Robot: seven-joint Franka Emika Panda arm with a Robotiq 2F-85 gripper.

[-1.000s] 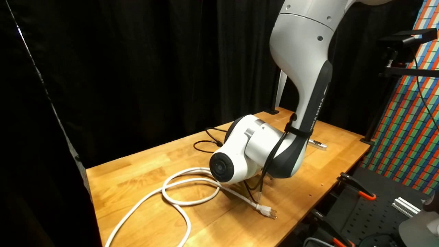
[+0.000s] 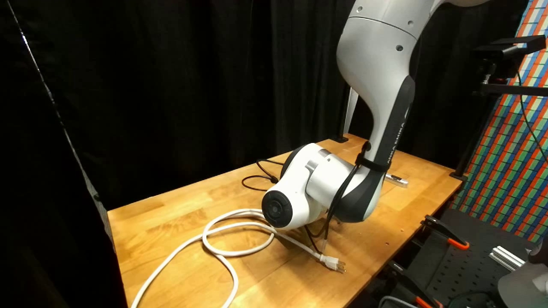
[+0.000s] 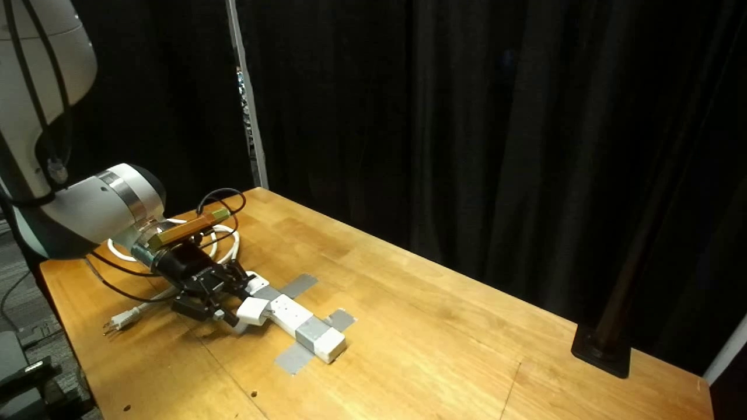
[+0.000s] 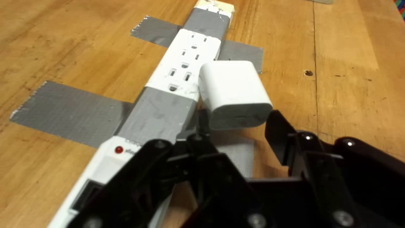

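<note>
A white block-shaped charger (image 4: 236, 85) sits between the fingertips of my gripper, which is shut on it. In the second exterior view the charger (image 3: 252, 311) is at the near side of a white power strip (image 3: 288, 314). From the wrist, the charger overlaps the right edge of the strip (image 4: 188, 62), whose free outlets show to its left. The charger's prongs are hidden, and I cannot tell whether it touches the strip. In the first exterior view the arm hides both gripper and charger.
Grey tape (image 4: 72, 112) crosses the strip and sticks to the wooden table. A looped white cord (image 2: 239, 252) with a loose plug (image 2: 332, 262) lies beside the arm.
</note>
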